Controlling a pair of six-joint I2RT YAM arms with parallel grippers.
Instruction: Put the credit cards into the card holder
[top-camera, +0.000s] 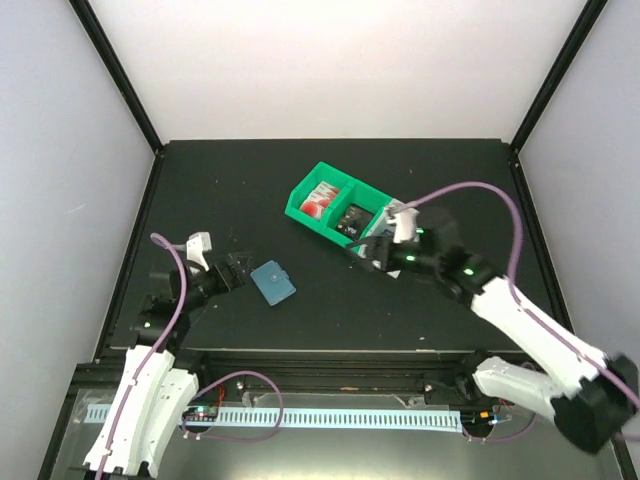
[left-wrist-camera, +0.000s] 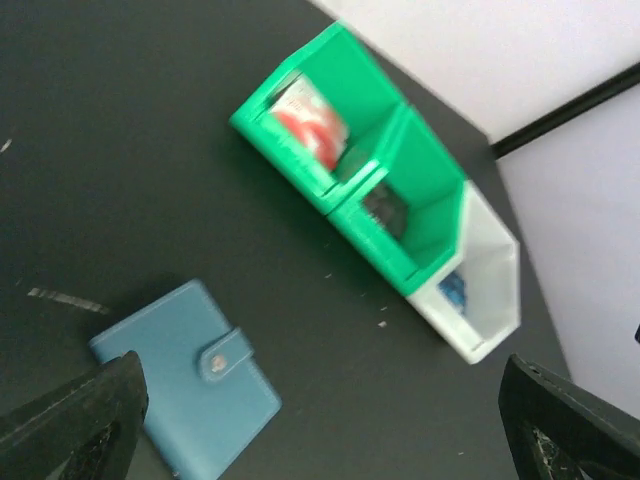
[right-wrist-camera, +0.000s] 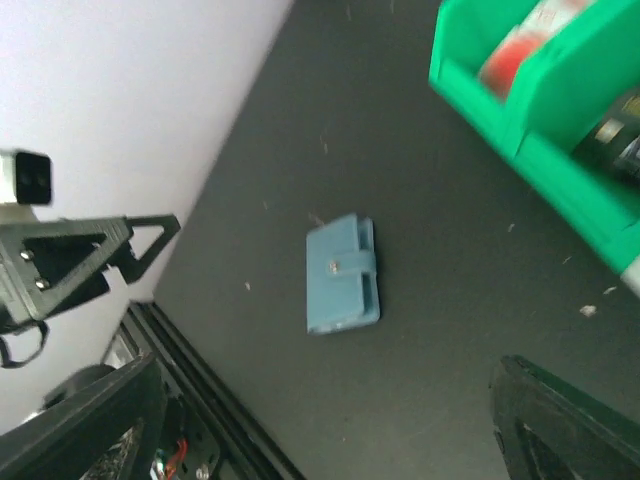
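The blue card holder (top-camera: 272, 282) lies with its snap strap closed on the dark table, left of centre. Cards rest in three bins: red and white ones (left-wrist-camera: 311, 122) in the first green bin, dark ones (left-wrist-camera: 386, 209) in the second, blue ones (left-wrist-camera: 453, 290) in the white bin. Just left of the holder, my left gripper (top-camera: 249, 266) is open and empty; its fingers (left-wrist-camera: 85, 420) frame the holder's near side in the left wrist view. My right gripper (top-camera: 353, 252) hovers by the bins' front edge, its fingers (right-wrist-camera: 540, 415) apart with bare table between them.
The green bins (top-camera: 330, 234) and the white bin (left-wrist-camera: 492, 250) stand joined in a slanting row, partly covered by the right arm in the top view. Open table surrounds the holder, with small specks on it. The table's front edge (top-camera: 300, 351) runs below.
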